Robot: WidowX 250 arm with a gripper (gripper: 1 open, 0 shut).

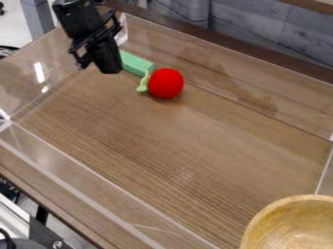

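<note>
My gripper [107, 68] is at the upper left, shut, with nothing visible between its fingers, at the left end of a green block [136, 64] with a pale green piece at its lower right. A red ball [166, 84] sits just right of the green block.
A yellow bowl [289, 224] is at the bottom right, partly out of frame. The wooden table [182, 165] is clear in the middle and front. Grey panels border the back, and the table edge runs along the lower left.
</note>
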